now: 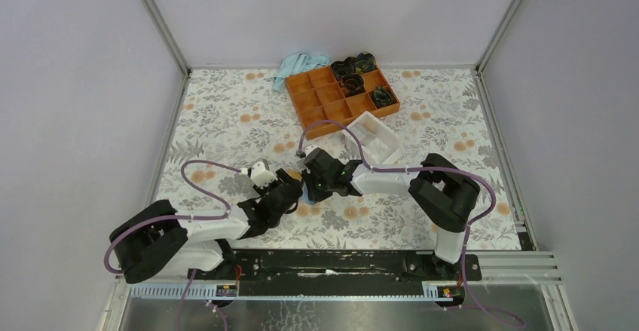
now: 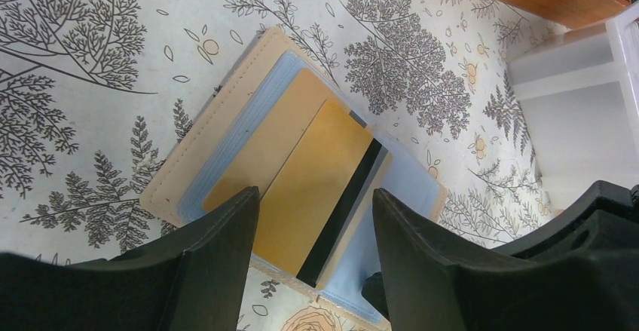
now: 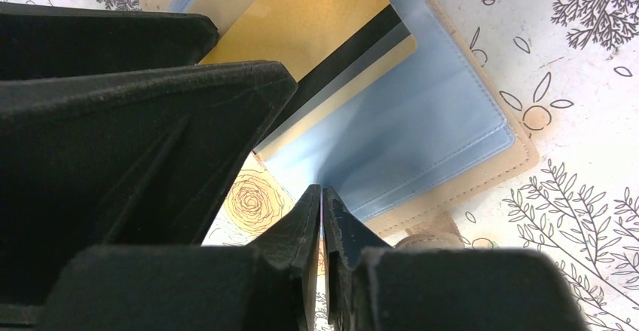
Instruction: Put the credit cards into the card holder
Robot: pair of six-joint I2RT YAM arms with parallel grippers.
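The card holder point(image 2: 207, 157) lies open on the table, tan at its stitched edges with blue inside. A yellow card point(image 2: 324, 180) with a black stripe lies across its middle; how far it sits in a pocket cannot be told. My left gripper is open over that card, one finger to each side. At the holder's near edge, over the blue panel point(image 3: 399, 127), my right gripper has its fingertips nearly together, with no card showing between them. Whether they are fully shut or pinch the holder's edge is unclear. From above, the arms hide most of the holder.
An orange compartment box point(image 1: 305, 101) with dark rolled items stands at the back, a light blue cloth point(image 1: 300, 65) beside it. Just right of the work area is a white bin point(image 1: 388, 150). The two grippers are very close together. Table space is free at left and right.
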